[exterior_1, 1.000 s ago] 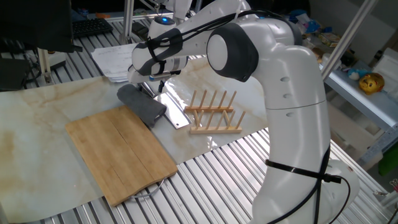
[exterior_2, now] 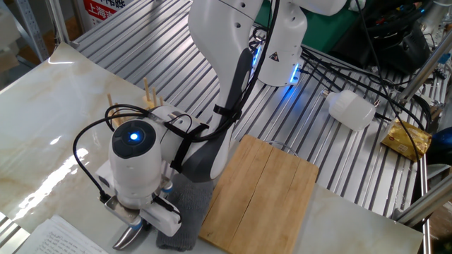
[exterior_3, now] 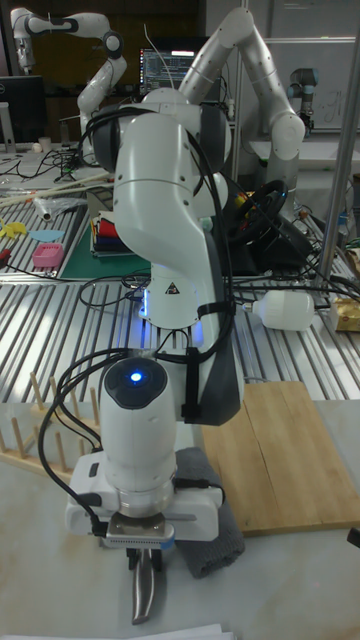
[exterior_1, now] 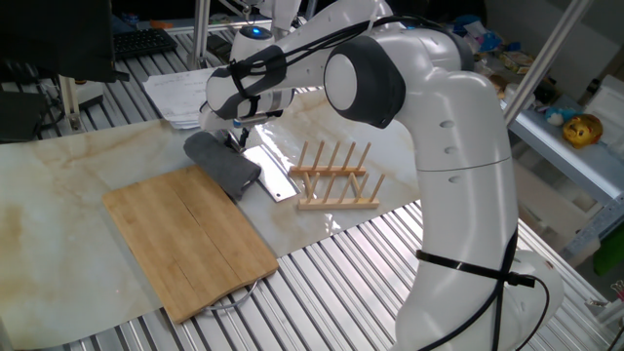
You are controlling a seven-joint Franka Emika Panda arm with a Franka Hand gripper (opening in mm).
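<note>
A metal cleaver lies flat on the marbled mat, its bright blade (exterior_1: 274, 175) showing between the grey towel and the wooden rack in exterior view 1. Its curved handle (exterior_3: 143, 604) sticks out toward the front in exterior view 3. My gripper (exterior_3: 146, 563) points down over that handle, its two fingers close on either side of it and seemingly shut on it. The rolled grey towel (exterior_1: 223, 164) rests right beside the gripper. In exterior view 2, the handle tip (exterior_2: 128, 237) shows past the hand, which hides the fingertips.
A wooden peg rack (exterior_1: 336, 188) stands near the blade. The bamboo cutting board (exterior_1: 190, 239) lies on the towel's other side, toward the mat's edge. Papers (exterior_1: 180, 97) lie beyond the hand. Bare mat stretches left of the board.
The visible dark finger has moved inward, to the left in exterior view 1, closing toward the cleaver's handle. The arm, towel, blade, rack and board look unmoved.
</note>
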